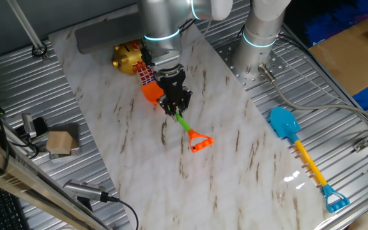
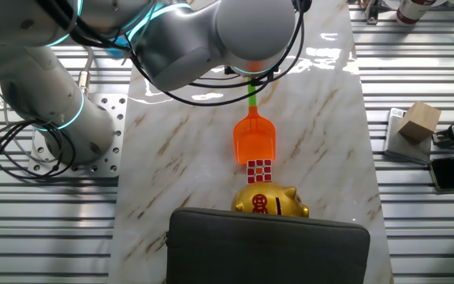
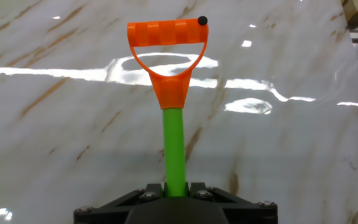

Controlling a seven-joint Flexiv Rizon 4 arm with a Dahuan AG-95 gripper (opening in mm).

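Observation:
A toy shovel with an orange blade (image 2: 254, 140), green shaft (image 3: 174, 146) and orange D-shaped handle (image 3: 169, 34) lies along the marble-look board. My gripper is shut on the green shaft, a fingertip pressed to either side of it in the wrist view. From exterior view 1, the gripper (image 1: 176, 107) sits low over the board, between handle and blade. At the blade's front edge is a cube with red squares (image 2: 259, 170); whether it touches the blade I cannot tell. Just behind it stands a golden piggy bank (image 2: 270, 199).
A dark grey case (image 2: 266, 248) stands behind the piggy bank. Off the board's right side lies a blue and yellow shovel (image 1: 306, 158). On the left, a wooden block (image 1: 59, 142) rests on the slatted table. The board's near half is clear.

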